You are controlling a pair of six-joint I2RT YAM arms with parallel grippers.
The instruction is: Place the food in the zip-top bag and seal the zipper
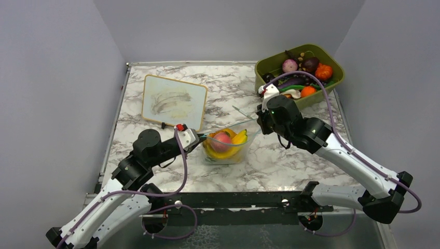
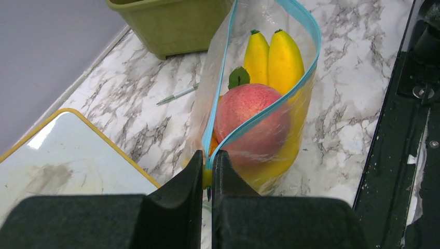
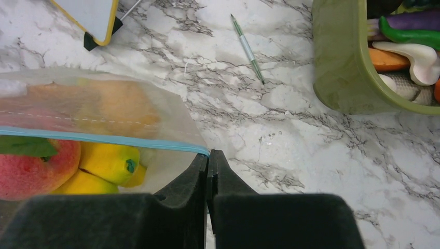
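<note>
The clear zip top bag (image 1: 224, 161) with its blue zipper (image 2: 315, 33) stands mid-table, its mouth stretched between my grippers and still gaping. Inside lie a peach (image 2: 251, 116) with a green leaf, yellow bananas (image 2: 284, 59) and an orange-yellow item partly hidden by the peach. My left gripper is shut on the bag's left corner, where the two zipper edges come together. At the opposite corner, the blue edge runs into the fingertips of my right gripper, which is shut on that thin rim.
A green bin (image 1: 263, 70) of vegetables stands at the back right. A whiteboard (image 1: 174, 101) lies at the back left, close to my left gripper. A pen (image 3: 248, 50) rests behind the bag. Bare marble table (image 1: 290, 171) shows at the front right.
</note>
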